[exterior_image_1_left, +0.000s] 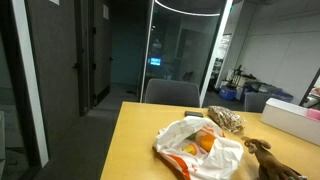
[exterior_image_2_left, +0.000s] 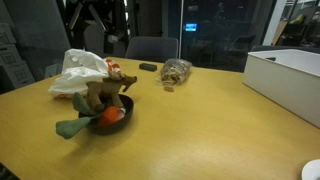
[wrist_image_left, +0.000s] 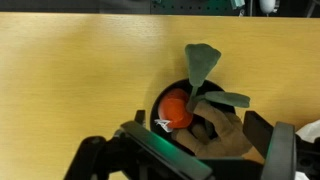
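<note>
A dark bowl (exterior_image_2_left: 124, 121) stands on the wooden table and holds several things. In it are a brown animal figure (exterior_image_2_left: 104, 91), a red-orange round item (exterior_image_2_left: 110, 114) and a green leafy piece (exterior_image_2_left: 72, 127) that sticks out over the rim. From above, the wrist view shows the round item (wrist_image_left: 175, 108), the brown figure (wrist_image_left: 222, 135) and the green leaves (wrist_image_left: 201, 62). My gripper is open above the bowl, its fingers apart on either side and nothing visible between them. In exterior view 2 the dark gripper hangs over the table's left side.
A white plastic bag (exterior_image_1_left: 205, 150) with orange items inside lies beside the bowl. Behind are a crinkled clear bag (exterior_image_2_left: 175, 71) and a small black object (exterior_image_2_left: 148, 67). A white box (exterior_image_2_left: 285, 75) stands at the back right. The table's centre and right front (exterior_image_2_left: 220, 130) are mostly clear.
</note>
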